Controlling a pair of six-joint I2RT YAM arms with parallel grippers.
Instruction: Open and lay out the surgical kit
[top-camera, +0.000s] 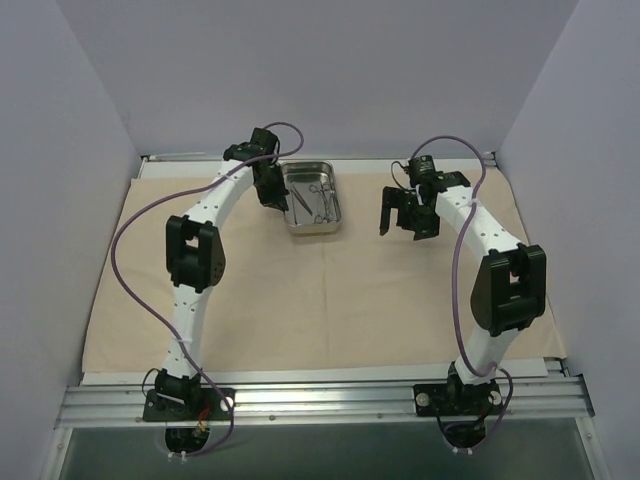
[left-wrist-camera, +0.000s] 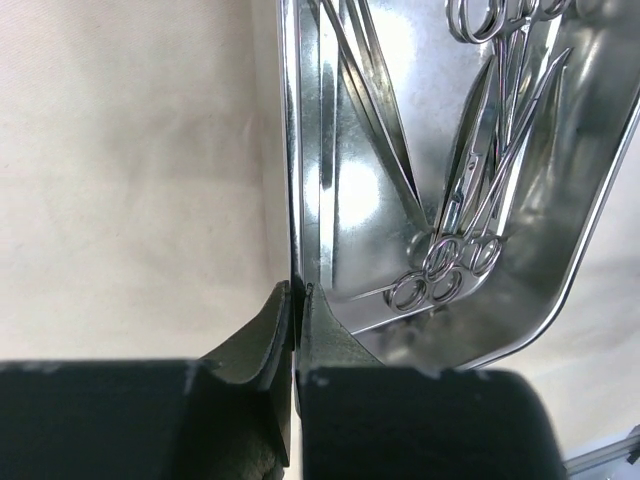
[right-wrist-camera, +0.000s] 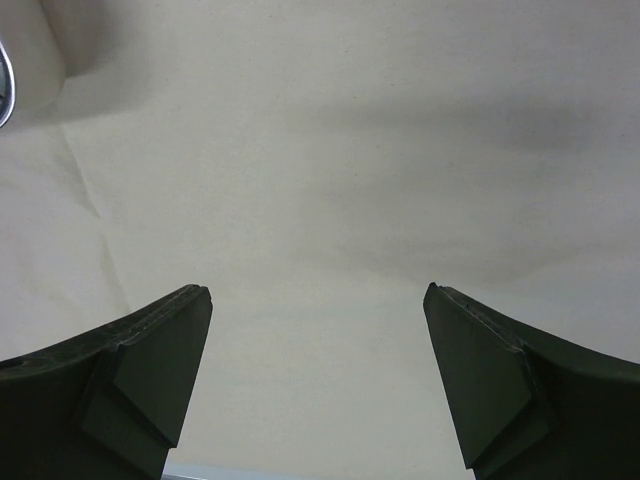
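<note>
A shiny metal tray (top-camera: 314, 229) lies near the back of the table, left of centre. My left gripper is shut on its left rim, one finger outside the wall and one inside. In the left wrist view tweezers (left-wrist-camera: 375, 110) lie along the tray's left side, and scissors-like instruments with ring handles (left-wrist-camera: 440, 262) are heaped at the right, overlapping one another. Well to the right of the tray, my right gripper stands open over bare cloth, nothing between its fingers. A corner of the tray barely shows at that view's upper left.
Beige cloth (top-camera: 300, 310) covers the table, and its middle and front are clear. A metal rail (top-camera: 320, 390) runs along the front edge. Grey walls (top-camera: 330, 70) close off the back and both sides.
</note>
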